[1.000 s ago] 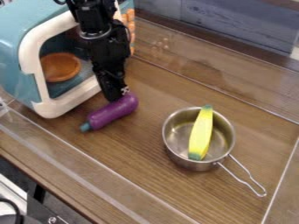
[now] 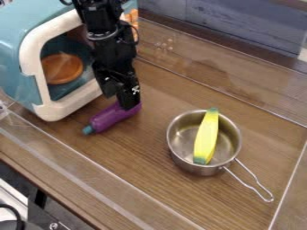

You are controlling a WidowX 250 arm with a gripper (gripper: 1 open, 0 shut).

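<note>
My black gripper [image 2: 120,92] is open, hanging just above the upper end of a purple eggplant-like toy [image 2: 110,119] that lies diagonally on the wooden table [image 2: 168,198], beside the light blue and white toy appliance [image 2: 50,108]. Whether the fingertips touch the toy is hard to tell. A round orange-brown piece [image 2: 63,67] sits inside the appliance.
A steel pot [image 2: 182,135] with a long handle stands at right, holding a yellow banana-like toy [image 2: 206,137]. The table's middle and back right are clear. A plank wall [image 2: 246,27] runs along the back.
The gripper has moved down over the purple toy's upper end from higher up. The pot has not moved.
</note>
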